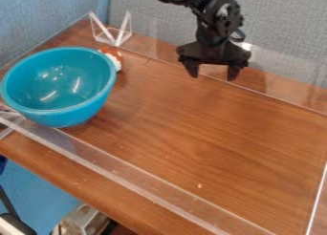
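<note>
My black gripper (212,67) hangs over the back middle of the wooden table, its two fingers pointing down and spread apart, with nothing visible between them. A large turquoise bowl (57,84) stands at the left side of the table. Behind the bowl, a small white-and-orange object (113,59) is partly hidden. A white frame-like stand (113,31) sits in the back left corner. Something small and white behind my gripper is mostly hidden.
Clear low panels line the table's edges. The middle and right of the wooden table (205,143) are bare. Grey padded walls stand at the back and left.
</note>
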